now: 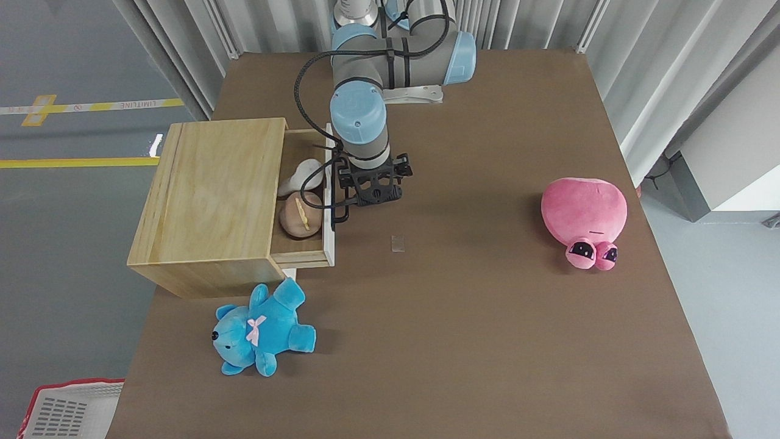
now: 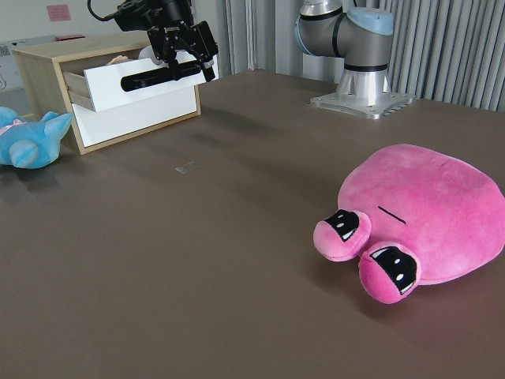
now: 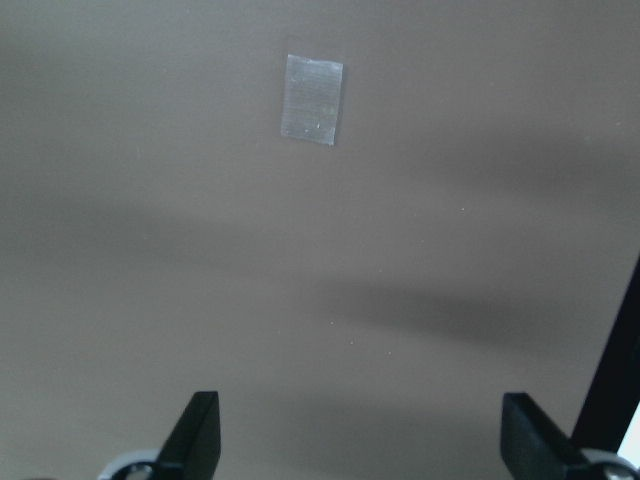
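A wooden cabinet (image 1: 205,194) has its top drawer (image 1: 296,252) pulled out, a white object (image 1: 300,175) and a round tan object (image 1: 300,214) inside. My gripper hangs just outside the white drawer front, by its black handle (image 2: 154,77). In the wrist view its two fingers stand wide apart over bare table, with the black edge of the handle at the right. I cannot tell if they touch it.
A blue bear (image 1: 267,329) lies in front of the cabinet and a pink plush (image 1: 583,212) lies to the right. A white basket (image 1: 69,413) is off the table at lower left. The table's middle is clear.
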